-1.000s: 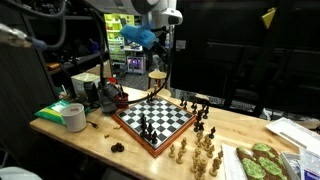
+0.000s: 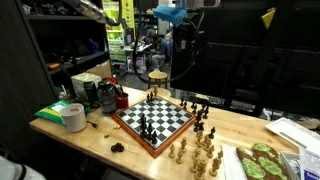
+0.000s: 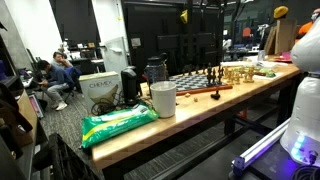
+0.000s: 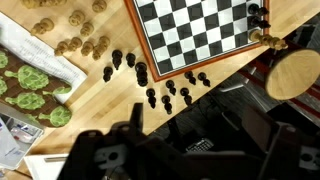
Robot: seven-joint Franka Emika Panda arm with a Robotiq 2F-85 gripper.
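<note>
High above the table my gripper hangs well clear of everything. Its fingers stand wide apart in the wrist view, with the gripper empty over the table's edge. A black and white chessboard lies mid-table, its squares largely bare. Several black pieces cluster at its near side, and more dark pieces stand off its right side. Wooden light pieces are grouped on the table at the right front. In exterior view 2, the board appears edge-on.
A white mug, a green bag and dark jars occupy the left end. To the right lie a cloth with green patterns and a white tray. A round stool stands behind the table. Open table lies right of the board.
My gripper has risen and moved to the right in exterior view 1. The board and pieces look unchanged.
</note>
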